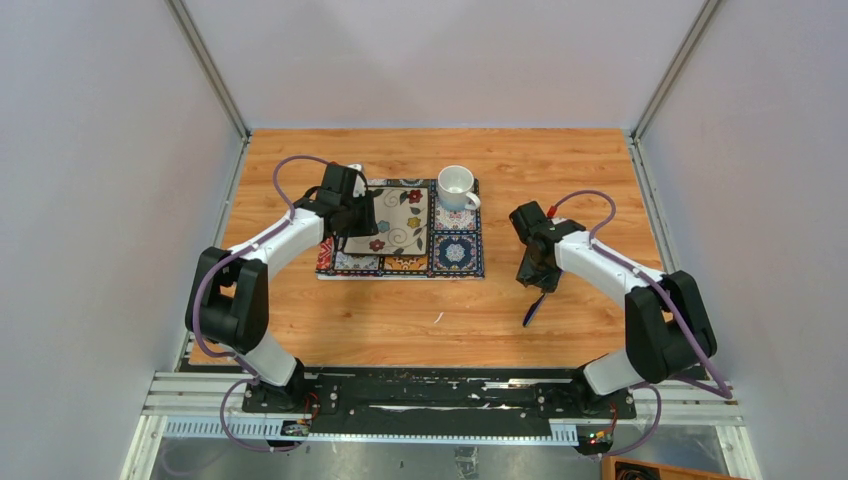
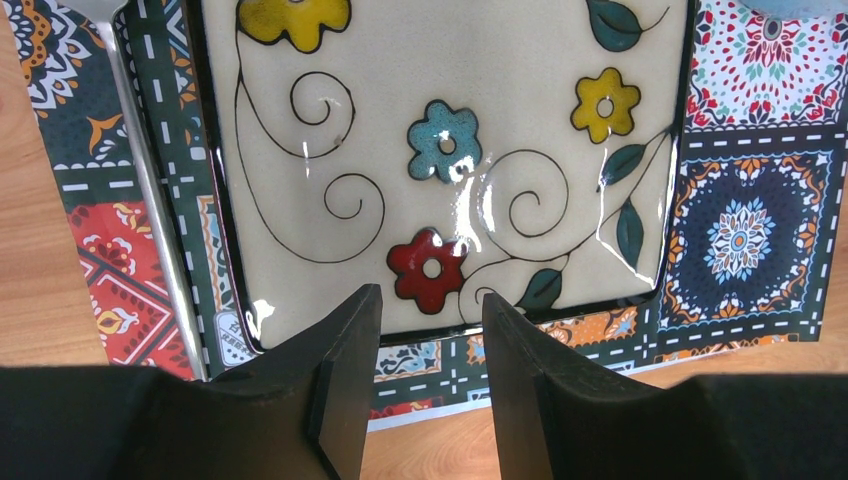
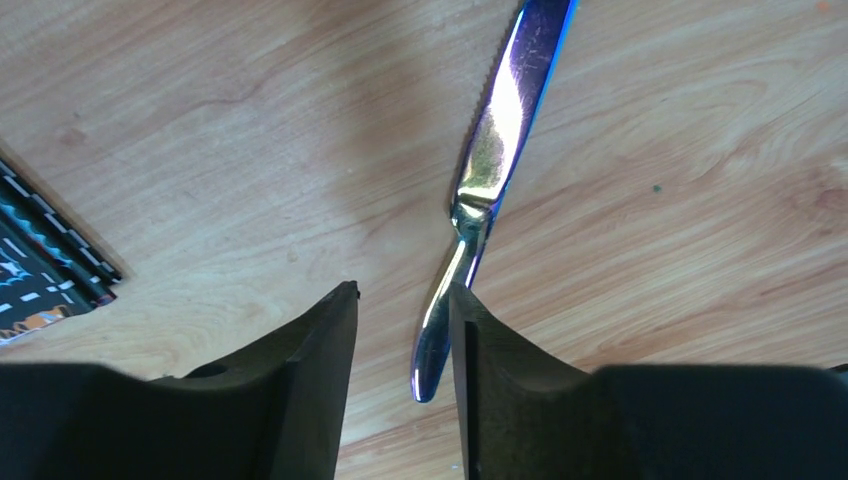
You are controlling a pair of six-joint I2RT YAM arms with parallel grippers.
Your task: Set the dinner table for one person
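Note:
A square cream plate point(image 1: 400, 222) with painted flowers lies on the patterned placemat point(image 1: 455, 252). The white mug point(image 1: 455, 187) stands on the mat's far right corner. In the left wrist view a silver utensil point(image 2: 150, 190) lies along the mat's left side, its head cut off by the frame. My left gripper is over the plate's near edge, fingers apart and empty. A shiny bluish knife point(image 3: 490, 150) lies on bare wood right of the mat; its far end is out of the right wrist view. My right gripper hangs open above its lower end, not gripping it.
The wooden tabletop point(image 1: 400, 330) is clear in front of the mat except for a small white scrap point(image 1: 438, 317). Open wood also lies behind the mat and between mat and knife. A mat corner point(image 3: 50, 270) shows at the right wrist view's left edge.

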